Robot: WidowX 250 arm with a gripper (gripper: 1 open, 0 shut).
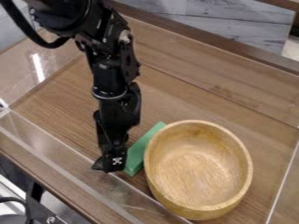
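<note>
The black gripper [114, 150] hangs low over the wooden table at the left of a green object [142, 149], open, its fingertips close to the tabletop. The green object lies partly hidden along the left side of a beige bowl [198, 171], which sits at the lower right. Whether the fingers touch the green object is unclear.
The wooden table [222, 61] is clear behind the bowl and to the left of the arm. A clear, see-through edge runs along the near left of the table. A pale grey panel stands at the back.
</note>
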